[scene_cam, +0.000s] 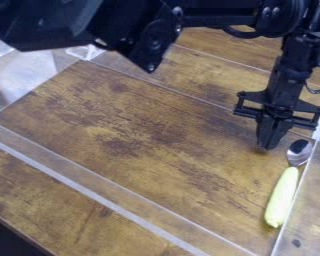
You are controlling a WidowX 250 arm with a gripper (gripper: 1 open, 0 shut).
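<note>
My black gripper (272, 135) is low over the wooden table at the right, shut, its fingertips close to the surface just left of a metal spoon head (299, 151). Nothing shows between its fingers. The spoon's thick, pale green handle (282, 197) lies in front of it, along the right edge of the inner table area.
Clear plastic edging (101, 190) borders the wooden table (136, 140), whose middle and left are empty. My black arm spans the top of the view, hiding much of the back.
</note>
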